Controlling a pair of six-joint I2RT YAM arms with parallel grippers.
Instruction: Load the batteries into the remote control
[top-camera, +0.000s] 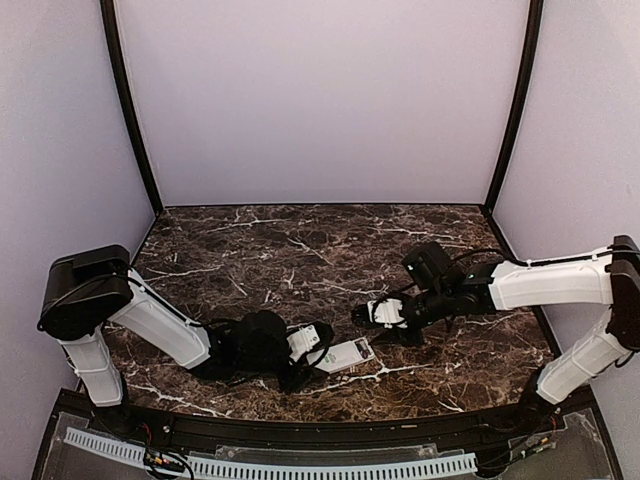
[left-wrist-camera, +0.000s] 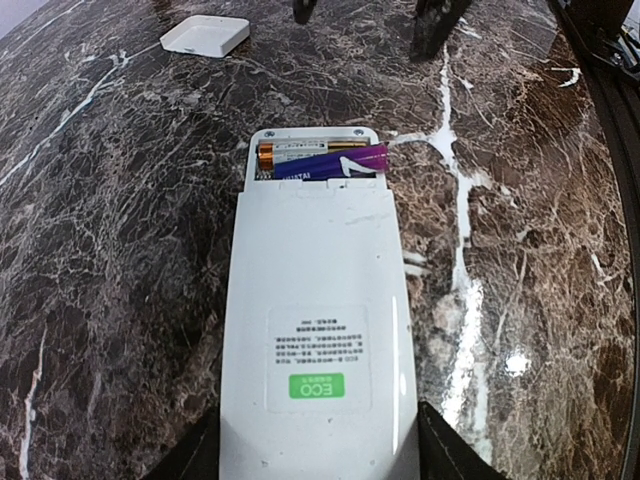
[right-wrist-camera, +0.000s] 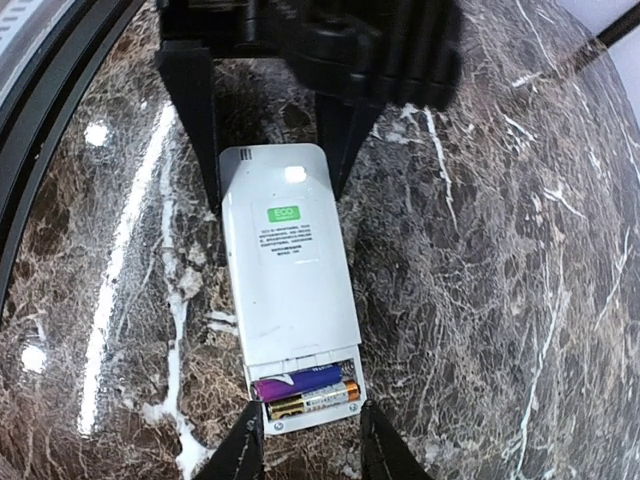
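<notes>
The white remote control (left-wrist-camera: 318, 270) lies face down, its battery bay open at the far end. My left gripper is shut on its near end, a finger along each side. In the bay rest an orange-and-black battery (right-wrist-camera: 315, 398) and a purple battery (right-wrist-camera: 298, 383). The purple one sits at a slant, one end lying over the bay's side edge, partly covering the other battery in the left wrist view. My right gripper is part open above the bay end, its fingers apart with nothing between them.
A small white cover (left-wrist-camera: 205, 35) lies on the marble table, apart from the remote. The table's back half (top-camera: 300, 250) is bare. A dark rail (top-camera: 300, 436) runs along the front edge.
</notes>
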